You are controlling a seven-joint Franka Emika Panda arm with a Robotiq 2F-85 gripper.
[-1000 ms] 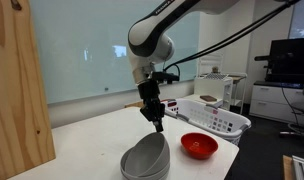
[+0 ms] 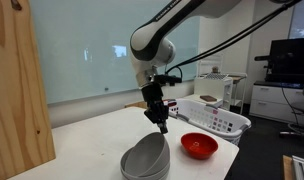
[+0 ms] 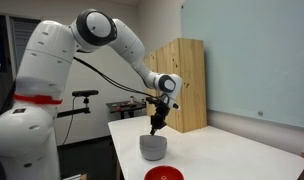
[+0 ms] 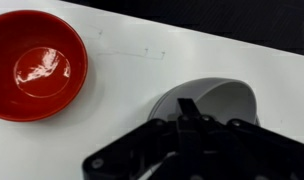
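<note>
Two grey bowls [image 2: 144, 160] stand together on the white table, one tilted up inside the other. My gripper [image 2: 162, 129] points down at the raised rim of the tilted bowl. In the wrist view the fingertips [image 4: 186, 104] are together over the near side of the grey bowl [image 4: 228, 101], hiding part of it. The fingers look shut; whether the thin rim sits between them cannot be made out. From the other side, the gripper [image 3: 154, 131] appears just above the grey bowl [image 3: 152, 148].
A red bowl [image 2: 199, 146], empty, sits on the table to one side of the grey ones. Behind it is a white basket [image 2: 214, 121]. A wooden cabinet [image 2: 20, 85] borders the table at the left; the tabletop [image 2: 84, 145] between is bare.
The hand and fingertips have shifted very slightly to the right and tilted a little. The grey bowls and the red bowl look the same.
</note>
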